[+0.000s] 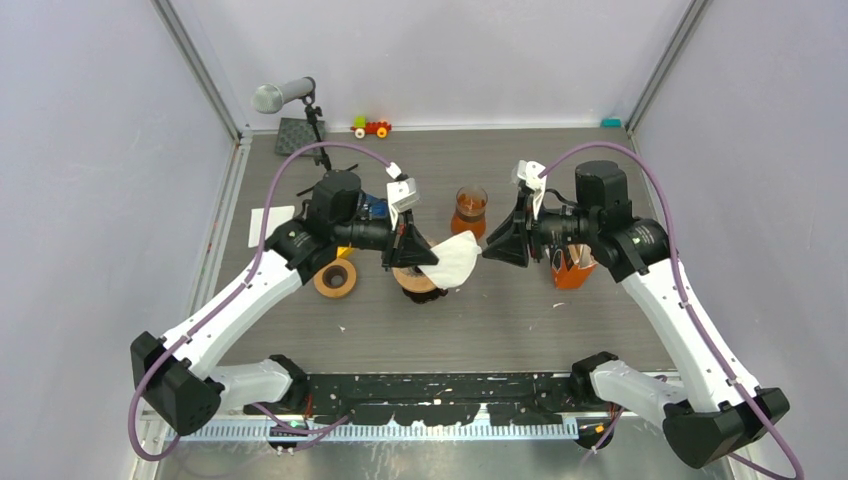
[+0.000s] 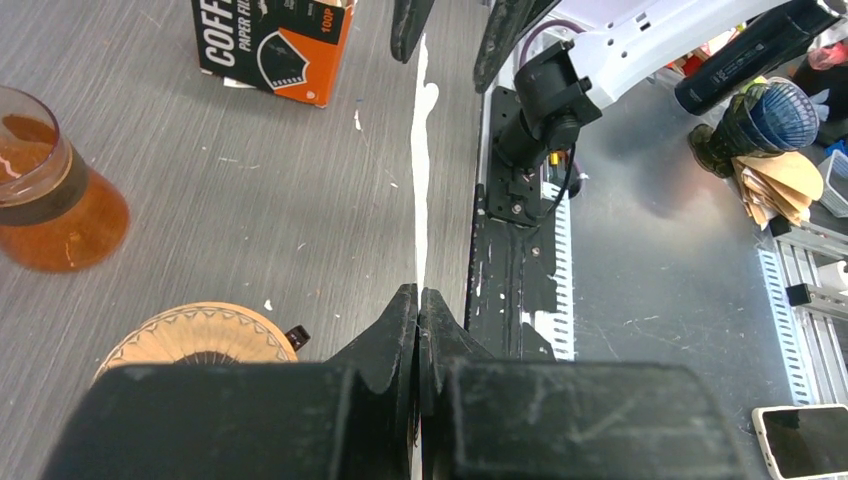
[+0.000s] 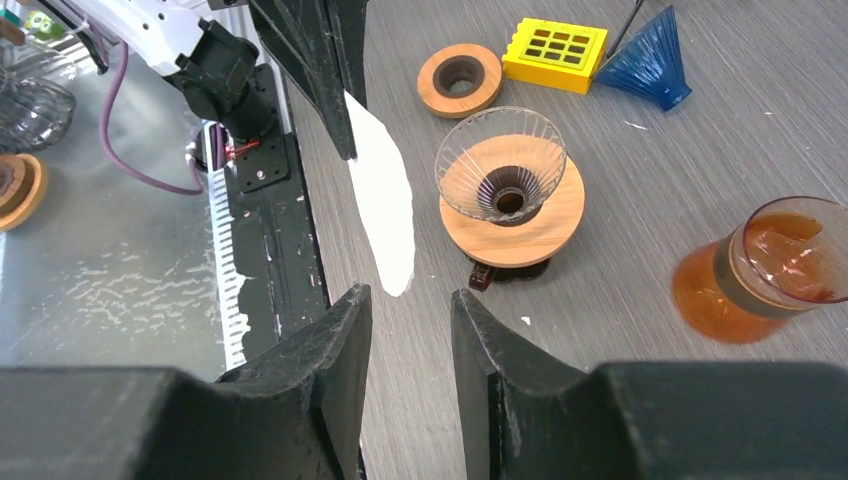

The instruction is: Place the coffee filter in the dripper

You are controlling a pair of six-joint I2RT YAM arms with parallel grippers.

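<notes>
My left gripper (image 1: 428, 258) is shut on the edge of a white paper coffee filter (image 1: 454, 258), seen edge-on in the left wrist view (image 2: 420, 170) and hanging from the fingertips in the right wrist view (image 3: 382, 195). Below and beside it stands the clear ribbed dripper (image 3: 492, 160) on a wooden ring over its base, mostly hidden from above. My right gripper is open, its fingertips facing the filter's free end, which is visible between them.
A glass of amber drink (image 1: 470, 225) stands behind the dripper. An orange box of paper filters (image 2: 290, 50) is at the right. A wooden ring (image 1: 335, 283), yellow block (image 3: 555, 50) and microphone stand are on the left. The front table is clear.
</notes>
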